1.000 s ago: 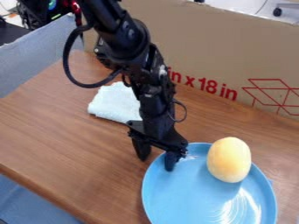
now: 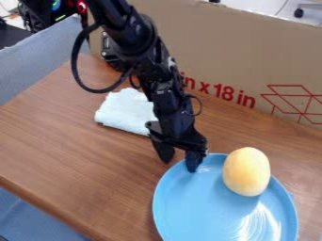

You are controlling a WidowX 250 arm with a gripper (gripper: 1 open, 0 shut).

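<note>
My black gripper (image 2: 178, 160) is low at the left rim of a blue plate (image 2: 227, 219), one finger over the plate and the other just outside it; whether anything is between the fingers is hard to see. A yellow egg-shaped object (image 2: 247, 171) sits on the plate's upper right part, to the right of the gripper. A folded white cloth (image 2: 123, 111) lies on the table behind the arm, partly hidden by it.
The wooden table (image 2: 70, 151) is clear on the left. A cardboard wall (image 2: 251, 66) stands along the back, and a grey padded edge (image 2: 32, 61) borders the left side.
The gripper has shifted slightly to the right and up since a second ago. The plate, yellow object and cloth look unmoved.
</note>
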